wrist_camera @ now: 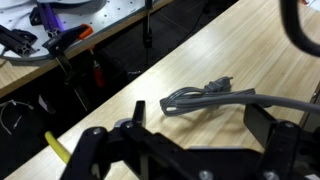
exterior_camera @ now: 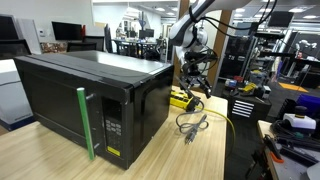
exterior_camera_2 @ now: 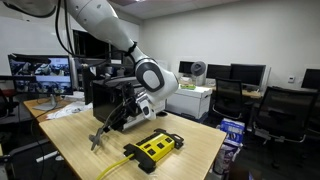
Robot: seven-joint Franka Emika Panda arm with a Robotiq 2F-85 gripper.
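Note:
A grey power cord (wrist_camera: 195,102) with its plug (wrist_camera: 217,85) lies looped on the wooden table in the wrist view. My gripper stands open over it, with the cord crossing the space in view between the fingers; nothing shows it being gripped. In exterior view 1 the cord (exterior_camera: 191,126) rests on the table right of the black microwave (exterior_camera: 118,125), below the gripper. The yellow power strip (exterior_camera_2: 157,146) lies on the table in exterior view 2, beside the cord. The gripper's tips are too small to make out in the exterior views.
A green strip (exterior_camera: 85,123) stands along the microwave's front. The yellow cable (exterior_camera: 225,118) runs from the power strip toward the table's edge. Bare table (exterior_camera_2: 195,150) shows to the right of the strip in exterior view 2.

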